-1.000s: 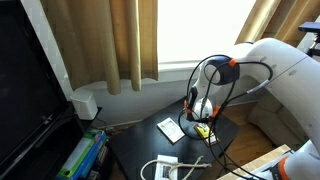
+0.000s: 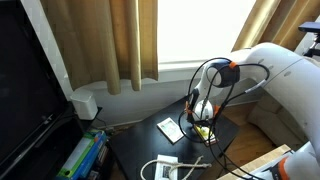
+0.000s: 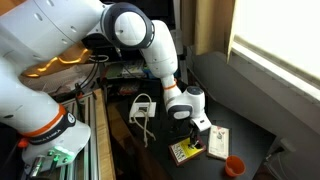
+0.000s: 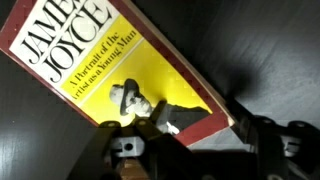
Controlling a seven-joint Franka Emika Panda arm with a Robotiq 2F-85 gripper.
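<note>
A paperback with a yellow, white and red cover, marked James Joyce (image 4: pixel 100 75), lies face up on the dark table. In exterior view 2 the same book (image 3: pixel 184 152) is beneath my gripper (image 3: pixel 194 140). Seen from the wrist, the gripper is over the book's lower right corner, its fingers apart on either side of that corner. Whether they touch the book cannot be told. The arm hides part of the book in exterior view 1.
A pale flat book (image 3: pixel 218 140) lies beside the yellow one, and a red cup (image 3: pixel 234 168) stands to its right. A white block (image 3: pixel 143 110) with a cable is on the table. Several books (image 2: pixel 82 155) are at the left in exterior view 1.
The gripper has shifted slightly over the book, covering a little more of its yellow cover. The book and the other things on the table look unmoved.
</note>
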